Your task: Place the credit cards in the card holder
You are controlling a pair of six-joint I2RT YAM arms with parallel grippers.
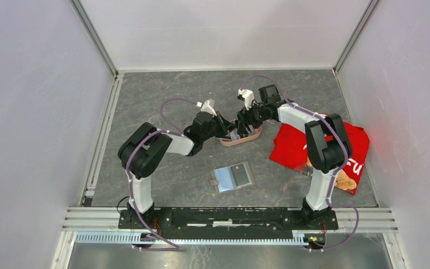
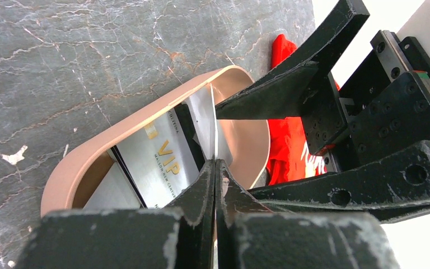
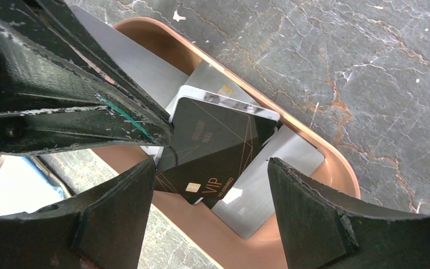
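Observation:
A black VIP card (image 3: 210,145) stands tilted in a pink tray (image 1: 239,142). My left gripper is shut on its near edge; the left wrist view shows this card edge-on as a thin pale line, rising from the fingertips. Over the tray's right part, my right gripper is open, its fingers (image 3: 112,210) apart on either side of the black card in its wrist view, with no grip on it. A silver VIP card (image 2: 159,159) and a grey card (image 3: 266,179) lie in the tray. The card holder (image 1: 233,177) lies open on the table in front.
A red cloth bag (image 1: 291,147) lies on the right under the right arm. Bare table (image 1: 173,182) shows around the card holder and to the left.

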